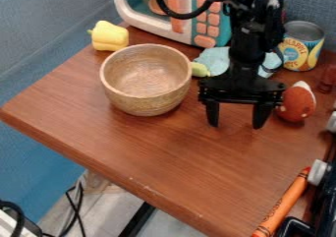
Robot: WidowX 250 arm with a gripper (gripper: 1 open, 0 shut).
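The black gripper (237, 119) hangs over the middle-right of the wooden table, its two fingers apart and pointing down, with nothing visible between them. A woven bowl (145, 80) stands to its left, and an orange-brown ball with white marks (297, 103) rests just right of it. Behind the gripper lie a light blue cloth (211, 59) and a small pale green item (197, 70), partly hidden.
A toy microwave (157, 7) stands at the back, with a yellow pepper (109, 36) at back left and a can (302, 46) at back right. An orange crayon (281, 209) lies front right. The table's front left (132, 152) is clear.
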